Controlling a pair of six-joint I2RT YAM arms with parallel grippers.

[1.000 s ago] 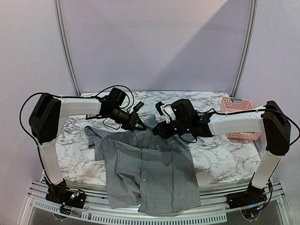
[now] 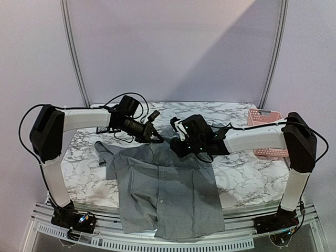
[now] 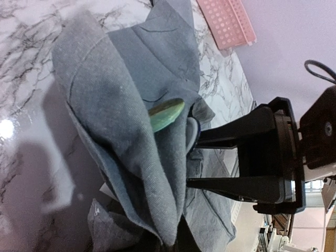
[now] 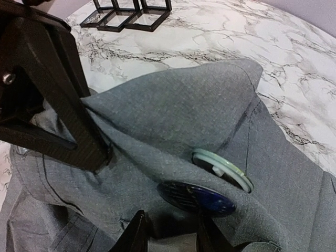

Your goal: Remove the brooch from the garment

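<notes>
The grey garment (image 2: 168,194) covers the table's middle. My left gripper (image 2: 156,139) is shut on a raised fold of its cloth. In the left wrist view a green disc (image 3: 166,114) shows in the fold, a brooch part. The right wrist view shows a pale-rimmed disc (image 4: 239,176) and a dark blue disc (image 4: 195,198) on either side of the cloth edge. My right gripper (image 2: 178,147) is part open just below the blue disc, its fingertips (image 4: 138,226) apart, with no disc between them.
A pink perforated basket (image 2: 268,116) stands at the back right, behind the right arm. A black rack (image 4: 139,26) is partly visible past the garment. Bare marble shows on both sides and behind. My two grippers are very close together over the cloth.
My right gripper and arm have shifted slightly left, toward the left gripper and the held fold. The left gripper has barely moved.
</notes>
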